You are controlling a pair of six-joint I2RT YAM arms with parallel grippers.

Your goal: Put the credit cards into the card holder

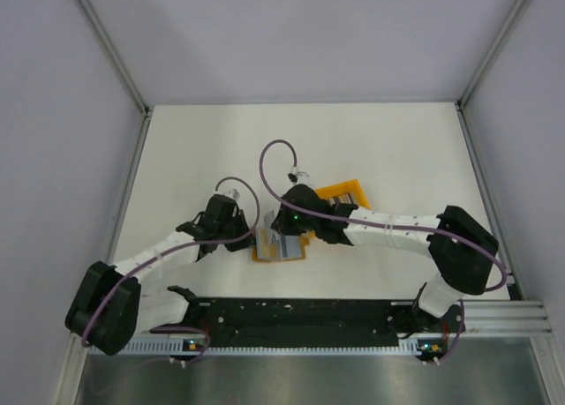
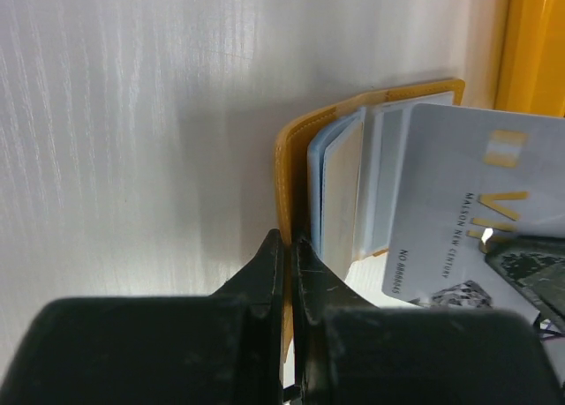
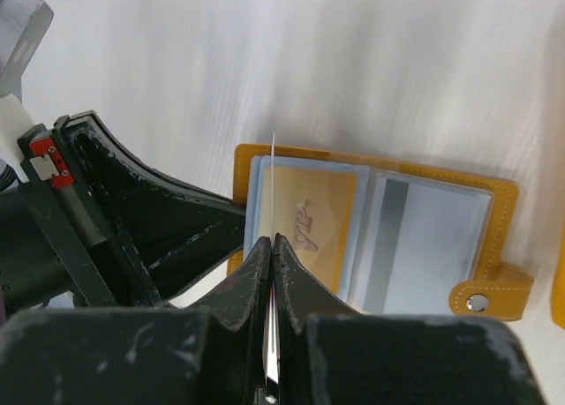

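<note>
The tan card holder (image 3: 393, 168) lies flat on the white table, with a gold card (image 3: 300, 211) and a clear pocket with a grey stripe (image 3: 424, 237) showing. My left gripper is shut on the holder's left edge, its thin rim between the fingertips. A silver-grey credit card (image 2: 441, 193) hangs over the holder, with my right gripper (image 1: 281, 228) shut on it. Seen from the right wrist, that credit card (image 3: 273, 184) is edge-on, a thin upright line above the gold card. Whether it touches the holder is hard to tell.
An orange tray (image 1: 356, 189) with several cards stands just behind and right of the holder, partly covered by the right arm. Bare table (image 1: 203, 140) lies at the back left and on the right. Both arms crowd close together over the holder.
</note>
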